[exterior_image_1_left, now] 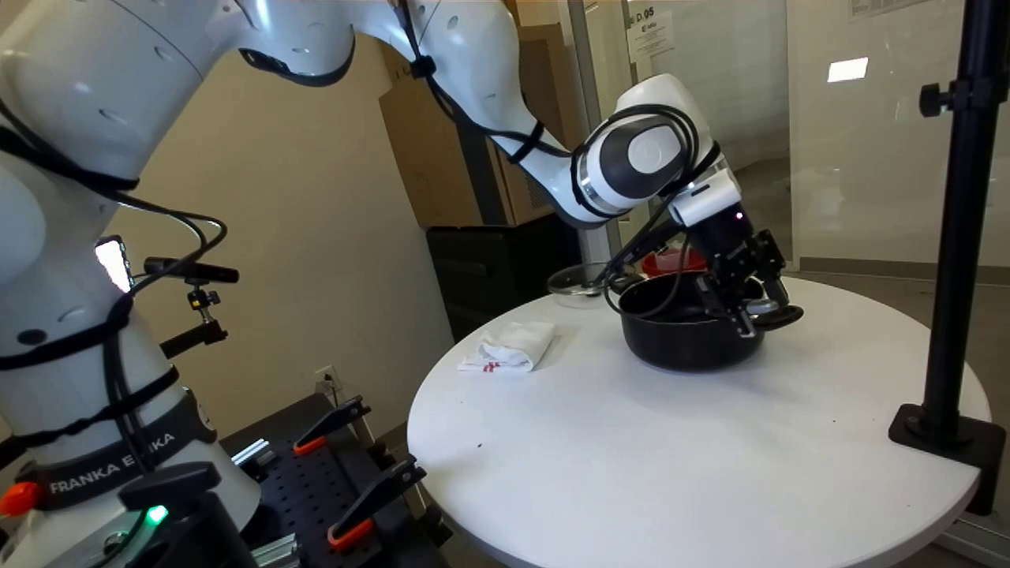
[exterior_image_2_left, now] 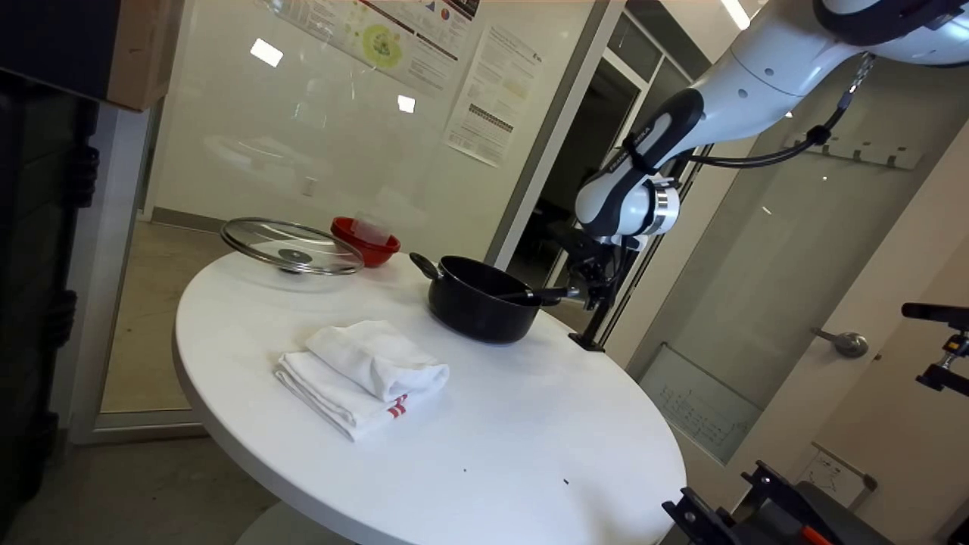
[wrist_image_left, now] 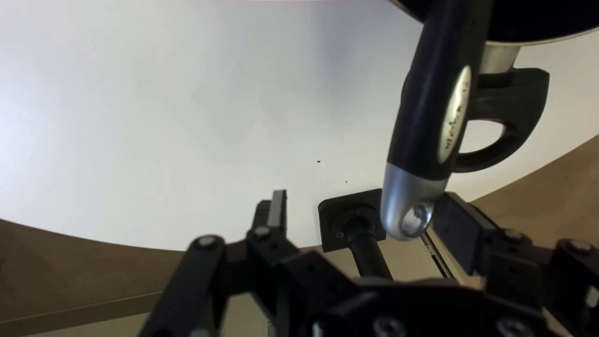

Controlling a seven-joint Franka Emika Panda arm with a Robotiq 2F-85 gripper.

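Note:
A black pot [exterior_image_1_left: 691,331] stands on the white round table, and a black-handled utensil [wrist_image_left: 432,95] with a silver end leans out over its rim. In the wrist view the utensil's handle end lies between my gripper's [wrist_image_left: 362,210] spread fingers. It is close to the right finger [wrist_image_left: 457,230] and well clear of the left one; whether it touches the right is unclear. In exterior view 1 my gripper [exterior_image_1_left: 763,311] is down at the pot's right rim, by the pot's side handle [exterior_image_1_left: 778,318]. The utensil's lower part is hidden inside the pot [exterior_image_2_left: 481,304].
A folded white cloth [exterior_image_2_left: 368,372] lies on the table. Behind it are a glass lid [exterior_image_2_left: 291,247] and red bowls [exterior_image_2_left: 366,244]. A black post [exterior_image_1_left: 942,284] is clamped at the table's edge. The front of the table is free.

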